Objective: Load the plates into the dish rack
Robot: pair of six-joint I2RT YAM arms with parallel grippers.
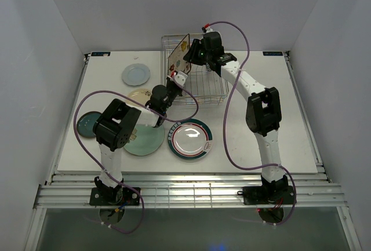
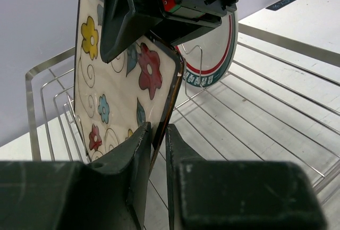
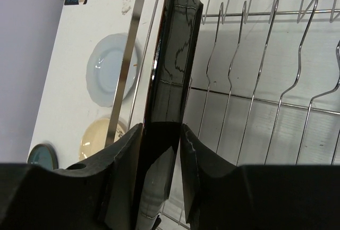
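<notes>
A square flowered plate [image 1: 178,55] stands tilted upright in the left part of the wire dish rack [image 1: 214,97]. My left gripper is at its near lower edge, the plate's rim between its fingers. My right gripper is at the plate's other edge, fingers either side of the dark rim; in the left wrist view it covers the middle of the top edge. A round red-rimmed plate [image 2: 212,68] stands in the rack behind, mostly hidden from above by the right arm.
Loose plates lie left and in front of the rack: a blue-grey plate [image 1: 135,73], cream plate [image 1: 139,94], dark teal plate [image 1: 86,124], green plate [image 1: 145,144] and banded plate [image 1: 190,138]. The table's right side is clear.
</notes>
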